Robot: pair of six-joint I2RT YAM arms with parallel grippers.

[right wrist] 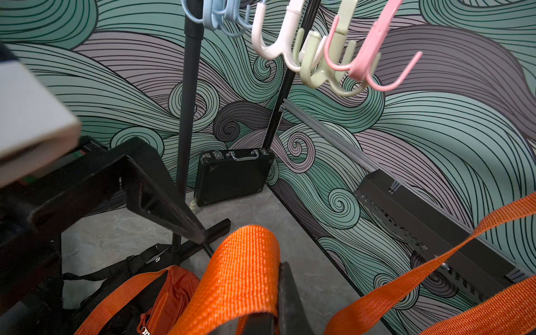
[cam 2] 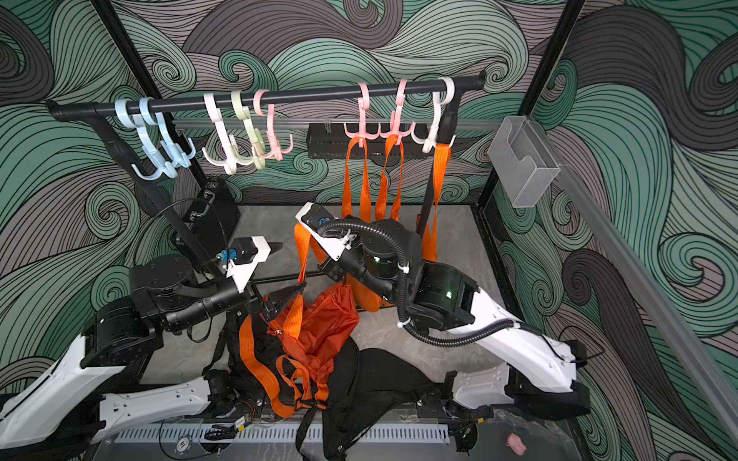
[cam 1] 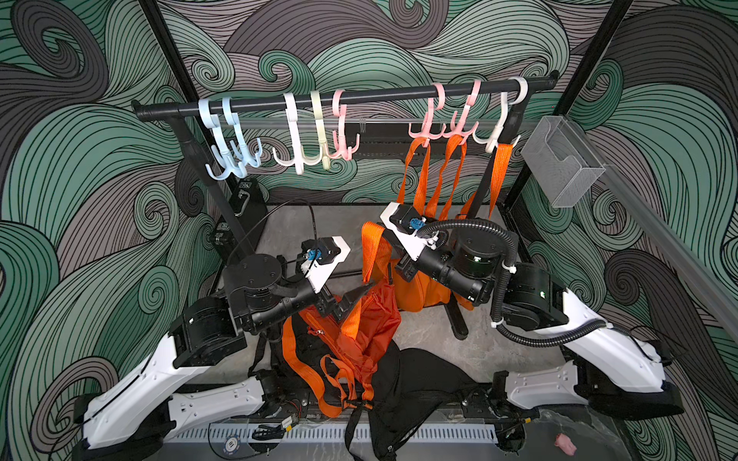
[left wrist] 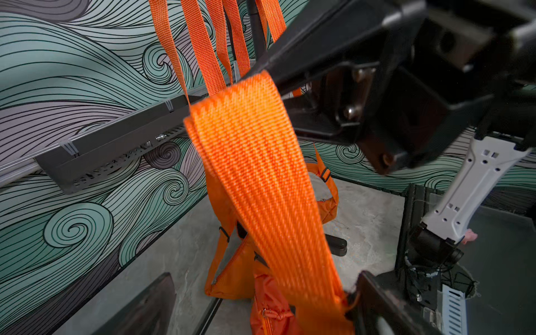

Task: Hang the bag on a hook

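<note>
The orange-red bag (cam 1: 369,322) lies on the floor amid black bags. Its orange strap (left wrist: 251,184) rises over my right gripper (cam 1: 388,253), which is shut with the webbing looped over its fingers. My left gripper (cam 1: 346,299) stands open, lower and to the left, beside the hanging strap, with a finger (left wrist: 142,307) to each side of it in the left wrist view. A row of plastic hooks hangs on the rail above: blue, white, green, pink (right wrist: 368,55). Several orange straps hang from the right-hand hooks.
The black rail (cam 1: 384,93) crosses the top, on dark posts. A mesh basket (cam 1: 561,161) is mounted at the right. A black case (right wrist: 234,176) stands in the back left corner. Bare floor shows around the bags.
</note>
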